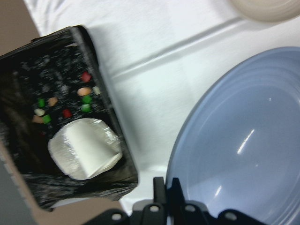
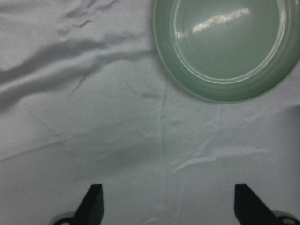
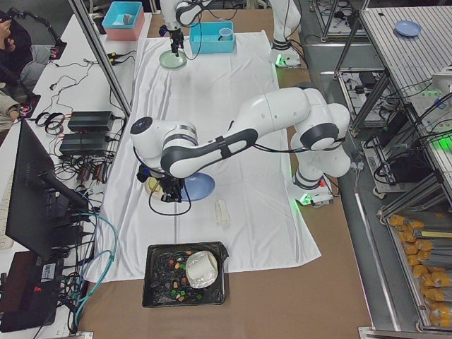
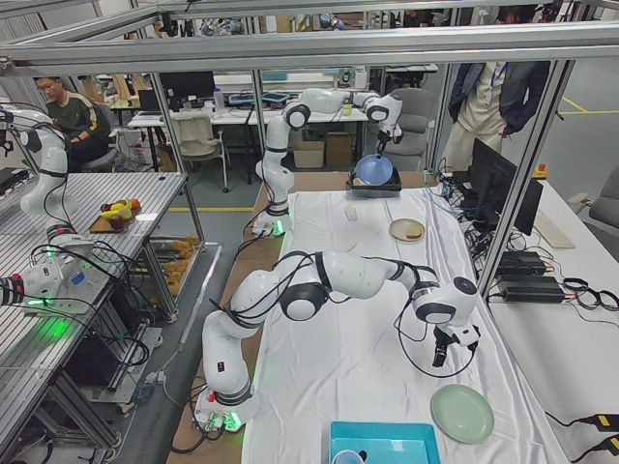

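My left gripper is shut on the rim of a blue plate (image 1: 239, 140); in the camera left view the plate (image 3: 201, 184) is raised over the white cloth, behind the black bin (image 3: 159, 293). The bin holds several coloured bits and a white crumpled item (image 1: 86, 147). My right gripper stands open, nothing between its fingers, above the cloth beside a green plate (image 2: 225, 47); in the camera right view this plate (image 4: 462, 413) lies just below that gripper (image 4: 450, 356).
A teal bin (image 4: 382, 438) with a cup (image 4: 348, 458) is beside the green plate. A beige plate (image 4: 405, 230) with a yellow item lies near the blue one. A pale strip (image 3: 222, 210) lies on the cloth. The middle of the cloth is mostly clear.
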